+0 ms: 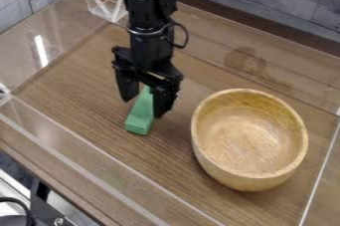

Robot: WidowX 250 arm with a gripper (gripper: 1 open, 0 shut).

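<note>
My black gripper hangs from the top of the view over a green oblong object on the wooden table. Its fingers are open, reaching down around the upper part of the green object, which is partly hidden behind them. Whether they touch it cannot be told.
A round tan bowl stands to the right of the green object, with little room between them. The table to the left is clear. A black cable lies at the lower left corner, and a pale object sits at the left edge.
</note>
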